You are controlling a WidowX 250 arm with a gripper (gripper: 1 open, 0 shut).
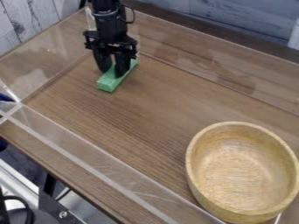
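A black robot arm hangs from the top of the view, its gripper (pixel 111 59) low over a green block (pixel 114 79) lying on the wooden table (pixel 152 122). The fingers are around the upper part of the block; whether they touch it or how far apart they stand is too small to tell.
A large round tan bowl (pixel 239 171) stands at the lower right. The middle and upper right of the table are clear. The table's edge runs along the left, with dark objects and a cable beyond it at the lower left.
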